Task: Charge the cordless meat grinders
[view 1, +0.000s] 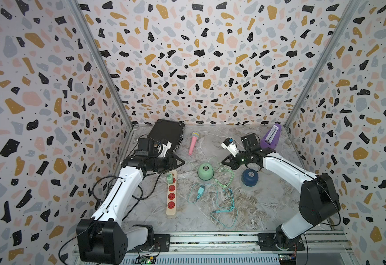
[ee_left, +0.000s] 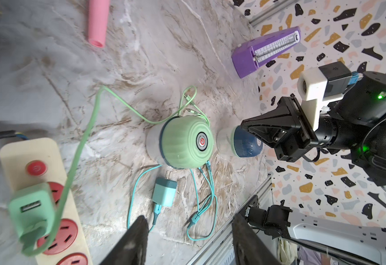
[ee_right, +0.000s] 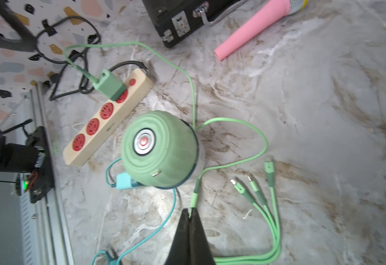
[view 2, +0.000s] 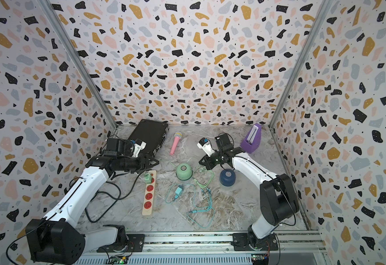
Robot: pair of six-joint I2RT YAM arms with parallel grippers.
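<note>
The green-topped grinder stands mid-table, and the blue-topped grinder sits to its right. A green adapter is in the power strip, its green cable passing behind the green grinder to several loose plugs. A blue adapter lies on the table with a blue branched cable. My left gripper is open above the strip's far end, its fingers apart and empty. My right gripper is shut above the green cable, nothing visible between its fingertips.
A black case lies at the back left with a pink microphone beside it. A purple metronome stands at the back right. Black cord runs left of the strip. The right front table is clear.
</note>
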